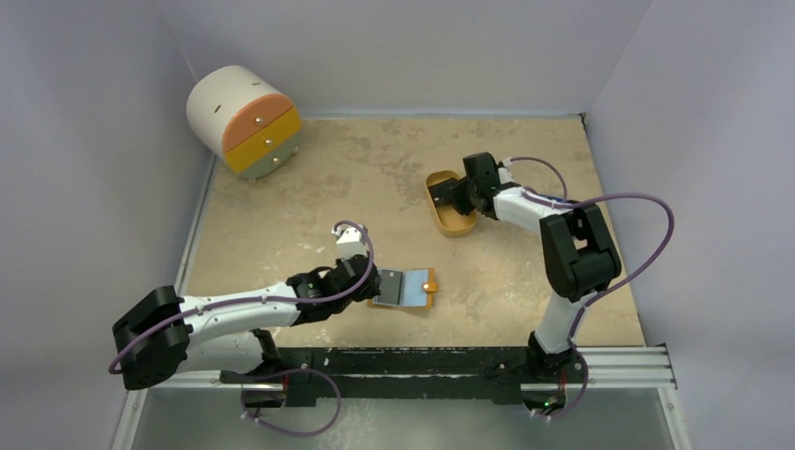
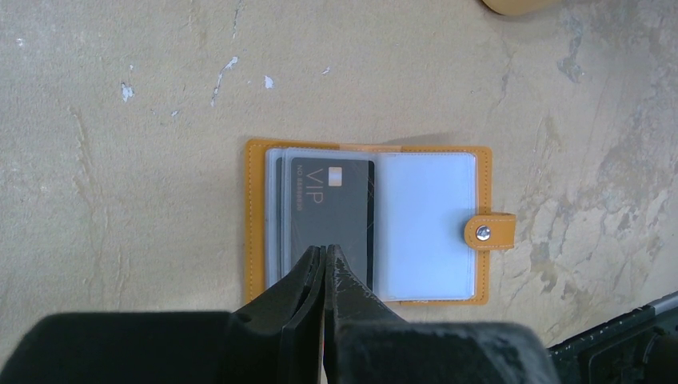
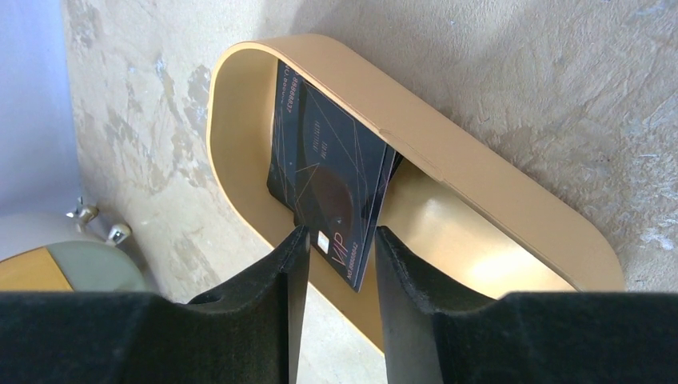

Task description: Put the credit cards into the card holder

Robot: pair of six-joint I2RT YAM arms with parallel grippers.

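The tan card holder (image 2: 254, 216) lies unfolded near the table's front, with a dark VIP card (image 2: 332, 208) in a clear sleeve on its left side. Over its lower edge in the left wrist view, my left gripper is shut, nothing showing between its tips. Dark cards (image 3: 340, 176) lie overlapping inside an oval tan tray (image 3: 480, 164). My right gripper is at the tray with its fingers parted; the lower corner of the top card shows in the gap between them. Whether the fingers touch the card, I cannot tell.
A striped, rounded drawer cabinet (image 1: 246, 122) stands at the back left. The tray's curved wall rises around the cards.
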